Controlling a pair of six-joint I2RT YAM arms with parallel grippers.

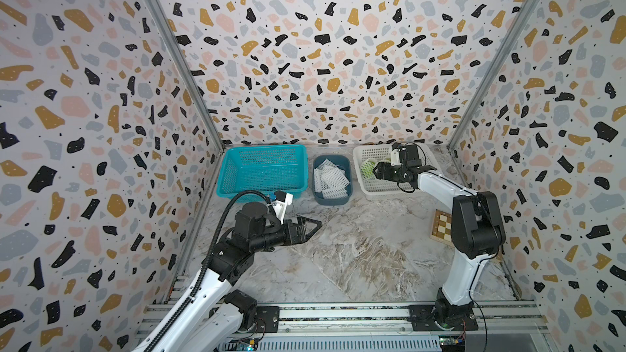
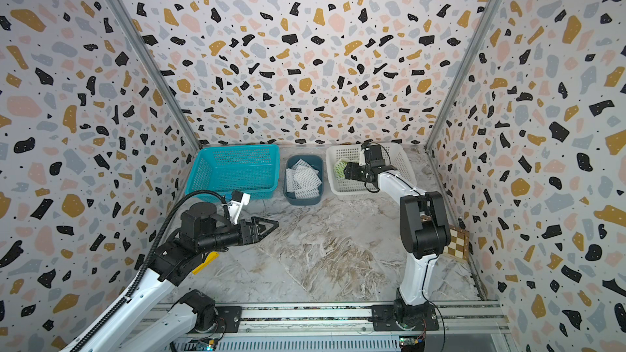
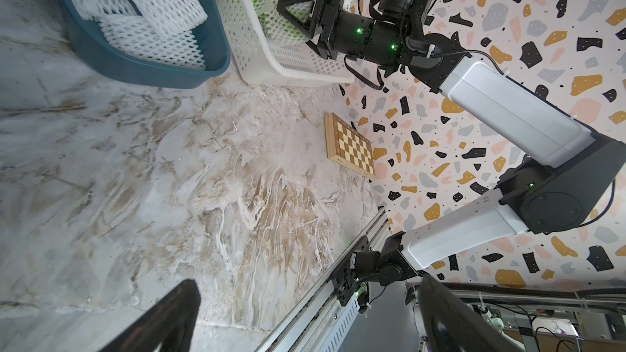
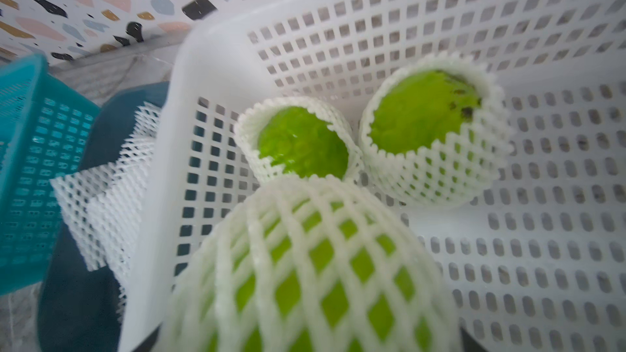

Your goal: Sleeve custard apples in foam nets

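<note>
Over the white basket (image 1: 371, 189) at the back right, my right gripper (image 1: 384, 170) is shut on a netted custard apple (image 4: 306, 273), which fills the bottom of the right wrist view. Beyond it, two more green custard apples (image 4: 306, 143) (image 4: 430, 124) sit in white foam nets inside that basket, their tops bare. Loose white foam nets (image 1: 331, 178) lie in the dark blue bin (image 1: 332, 200) to the left. My left gripper (image 1: 309, 228) stands open and empty above the table in front of the teal basket.
An empty teal basket (image 1: 260, 170) stands at the back left. A wooden checkered board (image 3: 349, 145) lies at the right edge. The middle and front of the marble table (image 1: 358, 260) are clear.
</note>
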